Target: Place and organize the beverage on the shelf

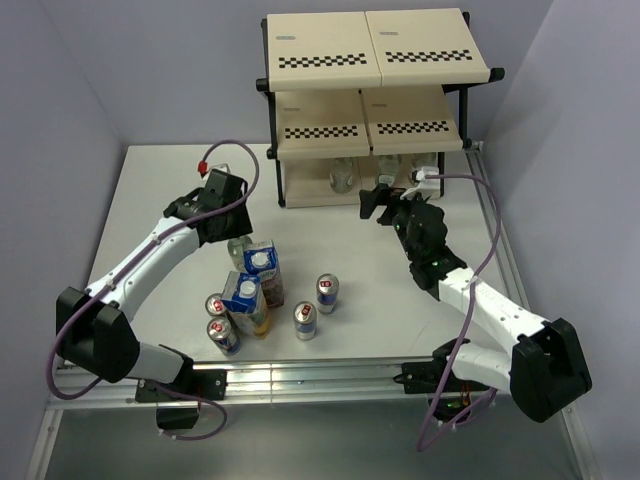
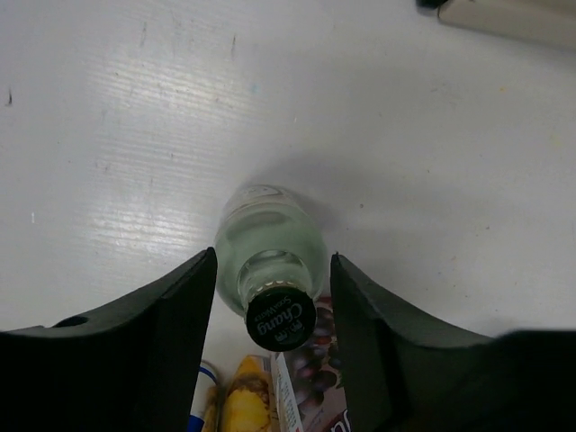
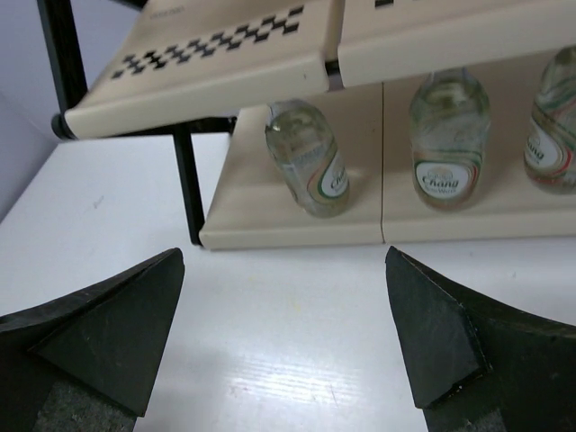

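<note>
A clear glass bottle with a dark cap (image 2: pixel 281 318) stands upright on the table, seen from above in the left wrist view. My left gripper is over it, its fingers partly drawn together but open, with room on either side of the cap. In the top view that bottle (image 1: pixel 239 248) is partly hidden by the gripper. My right gripper is wide open and empty, in front of the shelf (image 3: pixel 288 236). Three clear bottles rest on the bottom tier: a left one (image 3: pixel 308 160), a middle one (image 3: pixel 447 139) and a right one (image 3: pixel 553 126).
Just in front of the left bottle are two cartons, a grape one (image 1: pixel 268 285) and a yellowish one (image 1: pixel 252 315). Several cans stand around, including one (image 1: pixel 327 290) to the right. Upper shelf tiers (image 1: pixel 320 105) overhang the bottles. The table just in front of the shelf is clear.
</note>
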